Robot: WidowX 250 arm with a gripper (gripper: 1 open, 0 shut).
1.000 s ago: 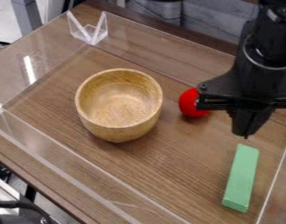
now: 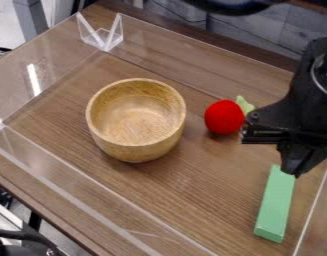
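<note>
The black gripper (image 2: 294, 151) fills the right side of the view, above a green rectangular block (image 2: 275, 203) lying on the wooden table. Its fingertips are dark and hard to make out; nothing shows held in it. A red round object (image 2: 223, 117) sits left of the gripper, with a small pale green item (image 2: 245, 103) partly visible behind it. A wooden bowl (image 2: 135, 118) stands left of the red object.
A clear wire-like holder (image 2: 102, 30) stands at the back left. The table (image 2: 139, 200) is bare at front left and centre; its left edge runs diagonally down the side.
The gripper has shifted right, uncovering more of the red object and the pale green item behind it. The objects on the table have not visibly moved.
</note>
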